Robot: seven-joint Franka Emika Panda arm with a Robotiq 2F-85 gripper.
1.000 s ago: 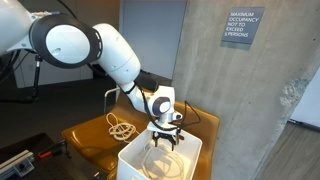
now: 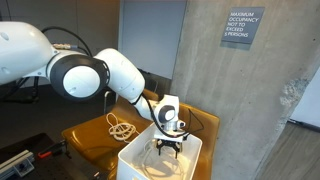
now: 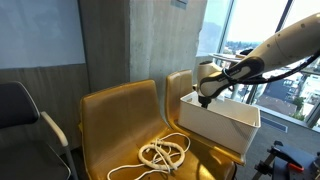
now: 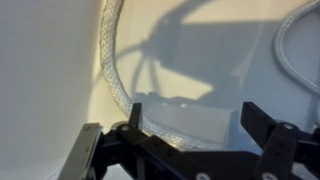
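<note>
A white rope lies inside the white bin (image 2: 132,162), its curved length (image 4: 112,60) against the bin's floor and running beneath the fingers in the wrist view. Another stretch of rope (image 4: 285,45) bends at the right of that view. My gripper points down into the bin, open, its dark fingers (image 4: 266,128) wide apart with nothing held between them. From outside, the gripper (image 2: 169,147) is inside the bin's opening. A second coil of white rope (image 3: 162,154) rests on a tan chair seat, outside the bin.
Tan chairs (image 3: 120,112) stand in a row beside the bin, and a dark chair (image 3: 22,135) is at the far left. The bin's walls (image 3: 218,127) surround the gripper. A concrete wall (image 2: 240,80) rises behind.
The gripper has come down into the bin and shifted slightly right. The coil on the chair has not moved.
</note>
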